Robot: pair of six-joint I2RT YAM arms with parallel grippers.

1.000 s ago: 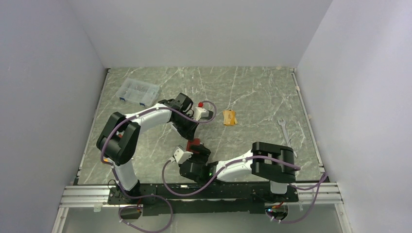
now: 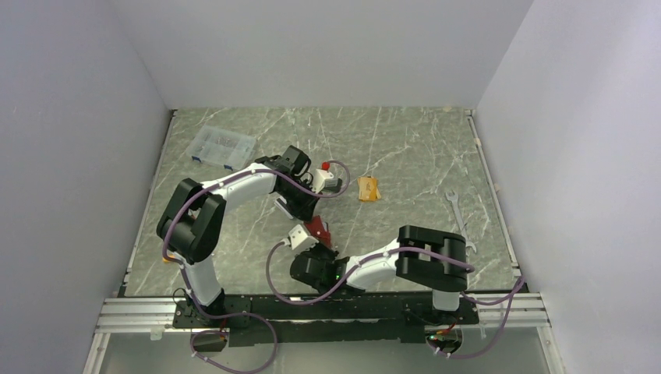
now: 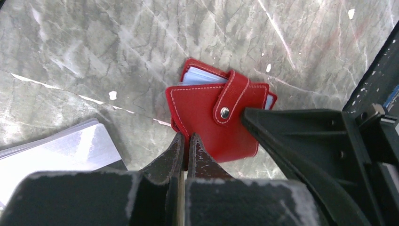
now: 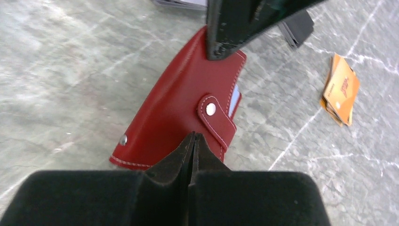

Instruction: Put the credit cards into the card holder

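The red card holder (image 3: 230, 132) (image 4: 164, 117) (image 2: 316, 228) has a snap strap, with pale cards showing under it. My left gripper is shut at the holder's left edge, which appears pinched or pressed at its tips. My right gripper is shut over the holder's near part; nothing clearly shows between its fingers. A stack of white cards (image 3: 61, 155) lies left of the holder, and orange cards (image 4: 341, 89) (image 2: 367, 188) lie to its right.
A clear plastic box (image 2: 220, 147) sits at the back left, a wrench (image 2: 457, 218) at the right. Dark cards (image 4: 296, 28) lie behind the holder. The back and centre-right table are mostly clear.
My right gripper has shifted slightly, and more of the red holder now shows beside it in the top view. My left arm has risen or shifted slightly back from a second ago.
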